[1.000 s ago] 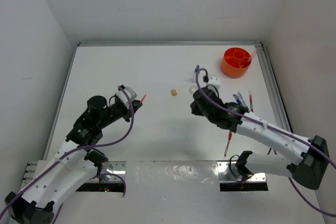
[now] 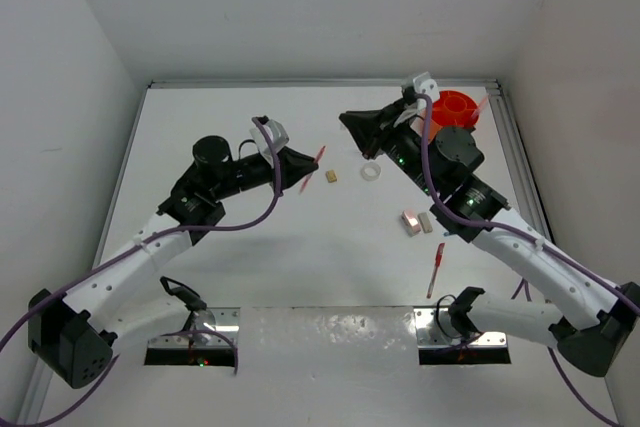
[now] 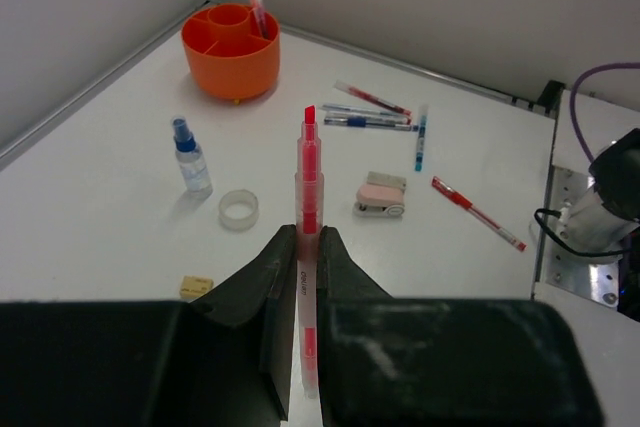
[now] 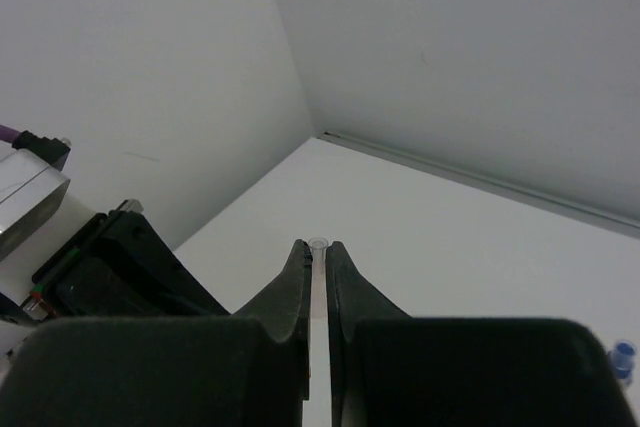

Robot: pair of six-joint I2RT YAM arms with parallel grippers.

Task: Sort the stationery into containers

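Observation:
My left gripper is shut on a pink pen (image 3: pixel 309 182), which stands out past the fingertips with its red tip up in the left wrist view. From above, that pen (image 2: pixel 312 169) shows just right of the left fingers. My right gripper, at upper centre from above, is shut on a thin pale, clear-ended piece (image 4: pixel 318 282); its full shape is hidden. The orange divided holder (image 3: pixel 235 75) has pink pens (image 3: pixel 256 7) upright in it. Loose on the table lie a red pen (image 3: pixel 478 214), a dark blue pen (image 3: pixel 365 122) and a teal pen (image 3: pixel 421 137).
A blue-capped spray bottle (image 3: pixel 192 159), a tape roll (image 3: pixel 238 210), a yellow block (image 3: pixel 196 287), a pink stapler (image 3: pixel 381 197) and a grey-white block (image 3: pixel 387 180) stand or lie mid-table. The right arm partly covers the holder from above. The table's left half is mostly clear.
The left gripper has moved right and a little up in the top view with its pen. The right gripper has swung away from the near centre, up and left; both stay shut.

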